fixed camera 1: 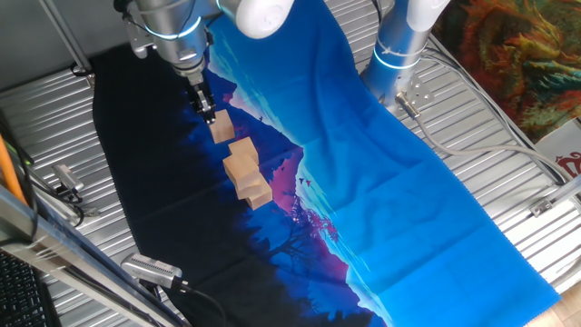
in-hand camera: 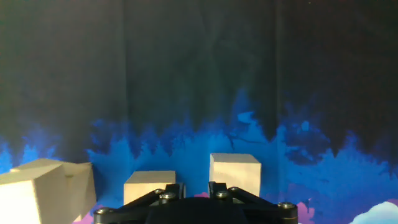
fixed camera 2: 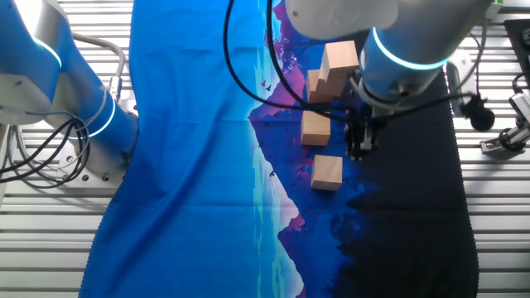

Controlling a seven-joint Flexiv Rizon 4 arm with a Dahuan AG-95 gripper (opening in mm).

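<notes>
A lone wooden block (fixed camera 1: 221, 127) (fixed camera 2: 326, 172) (in-hand camera: 236, 177) rests on the printed cloth. Beside it is a second block (fixed camera 1: 242, 147) (fixed camera 2: 315, 128) (in-hand camera: 149, 186), with a gap between the two. Past that one stands a cluster of blocks (fixed camera 1: 241, 173) (fixed camera 2: 339, 61) (in-hand camera: 37, 193), at least one raised on another. My gripper (fixed camera 1: 210, 116) (fixed camera 2: 358, 152) hangs above the cloth on its dark side, next to the lone block. A narrow gap shows between its dark fingers in the wrist view, with no block in it; how far the fingers stand apart is unclear.
My arm's base (fixed camera 1: 397, 77) (fixed camera 2: 91, 124) stands at the blue edge of the cloth (fixed camera 1: 399, 200). A small grey device (fixed camera 1: 152, 271) lies near the dark edge. Broad stretches of cloth are bare on both sides of the blocks.
</notes>
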